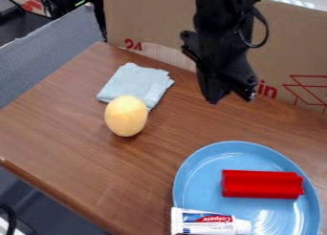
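Note:
The black gripper (pixel 228 86) hangs over the back right of the wooden table, above and behind a blue plate (pixel 196 184); whether its fingers are open or shut is unclear from this angle. On the plate lies a red grooved block (pixel 262 183), with a Colgate toothpaste tube (pixel 209 223) at its near-left rim. A yellow egg-shaped object (pixel 125 116) sits left of centre, just in front of a folded light blue cloth (pixel 137 82).
A cardboard box (pixel 147 19) stands along the back edge. The table's left edge borders a grey surface (pixel 41 67). The left front and middle of the table (pixel 90 172) are clear.

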